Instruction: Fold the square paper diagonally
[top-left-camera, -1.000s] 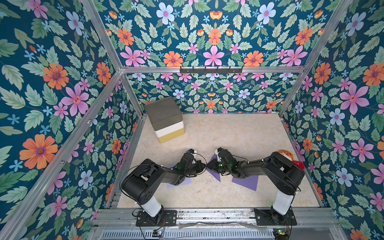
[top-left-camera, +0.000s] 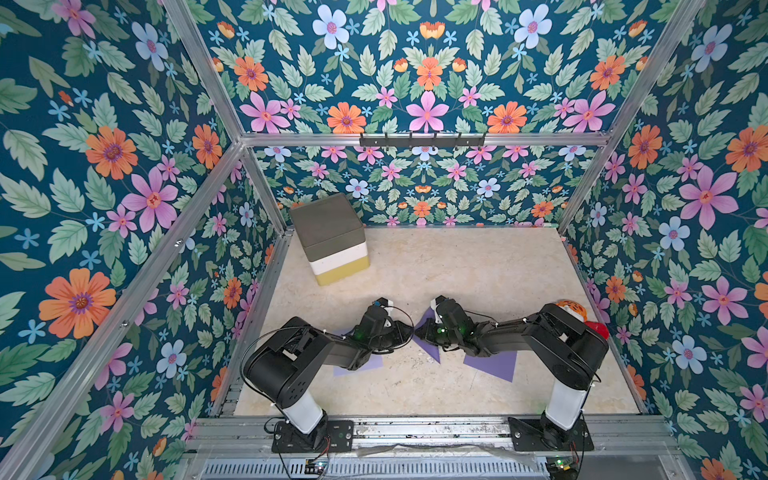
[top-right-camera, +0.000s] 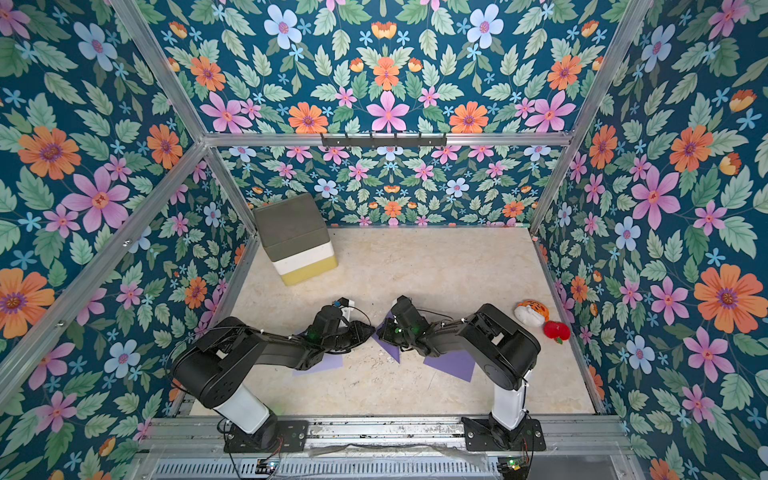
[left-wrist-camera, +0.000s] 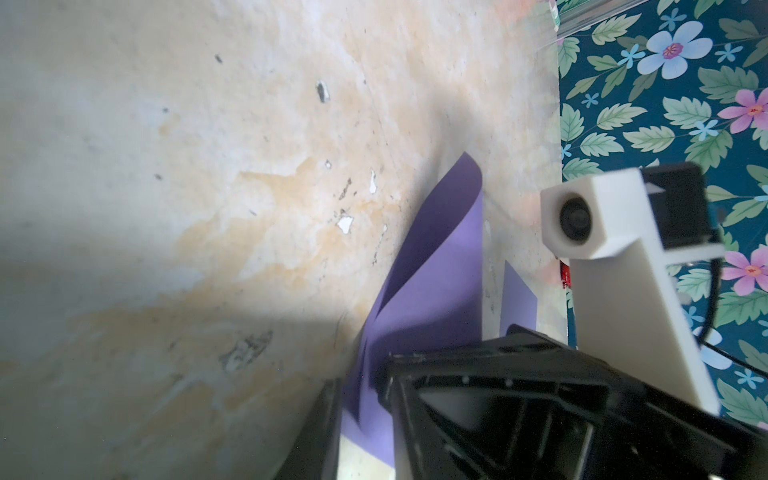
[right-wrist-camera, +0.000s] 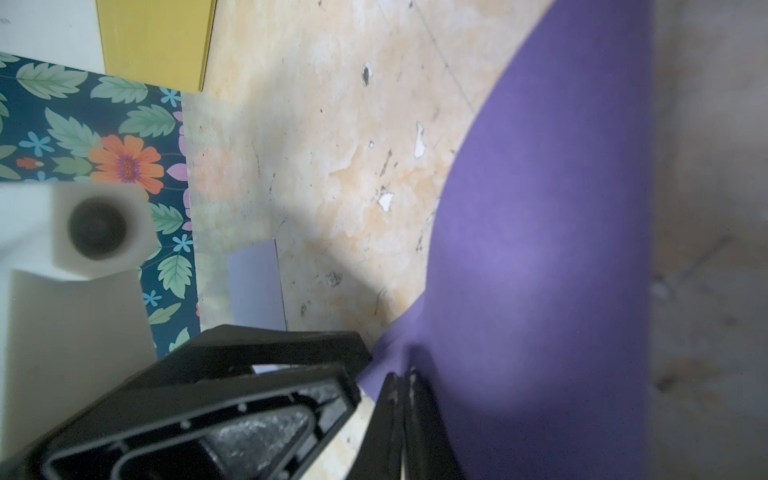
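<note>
A purple paper (left-wrist-camera: 432, 296) lies bent over at the table's centre, its upper layer curved up in both wrist views. My right gripper is shut at the paper's lower edge in the right wrist view; whether paper is between its tips is unclear. My left gripper is at the same paper from the other side, its fingers a little apart, with nothing clearly held between them. Both grippers meet closely over the paper in the top views, hiding part of it.
Other purple sheets (top-left-camera: 489, 366) lie under the arms. A stacked box (top-left-camera: 328, 240) stands back left; red and orange objects (top-right-camera: 556, 329) sit at the right edge. The back middle of the table is clear.
</note>
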